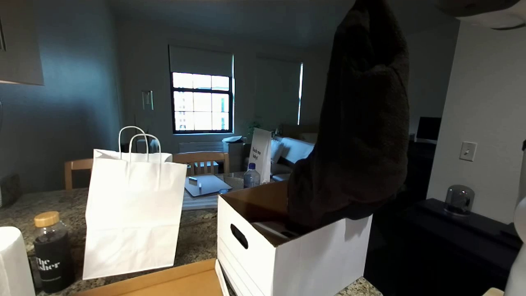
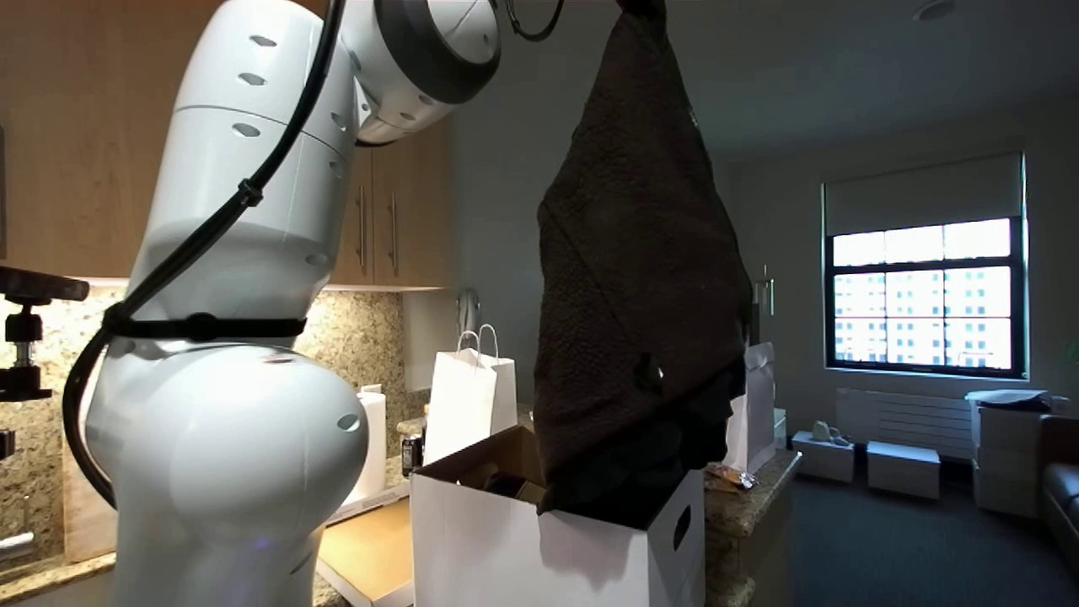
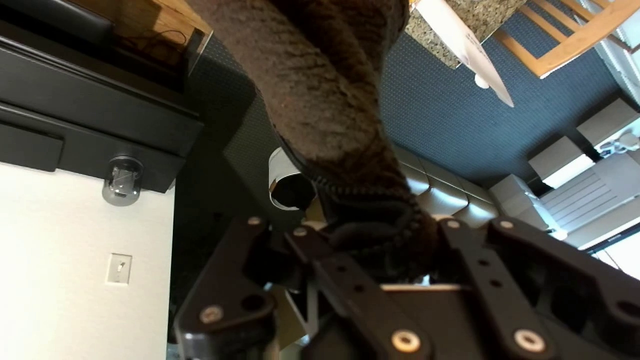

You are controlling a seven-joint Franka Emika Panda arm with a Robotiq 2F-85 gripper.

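A dark brown fleece garment (image 1: 367,123) hangs from above, its lower end at the opening of a white cardboard box (image 1: 320,259). In the second exterior view the garment (image 2: 637,253) drapes over the near side of the box (image 2: 526,551), hiding much of the opening. My gripper is shut on the garment's zippered edge, and the brown fleece (image 3: 324,102) stretches away from the fingers in the wrist view. Neither exterior view shows the gripper itself. Something dark lies inside the box, too shadowed to make out.
A white paper bag (image 1: 135,217) and a dark bottle (image 1: 51,251) stand left of the box. The brown box lid (image 1: 162,281) lies before them. A water bottle (image 1: 252,176) and a smaller white bag (image 1: 261,153) stand behind.
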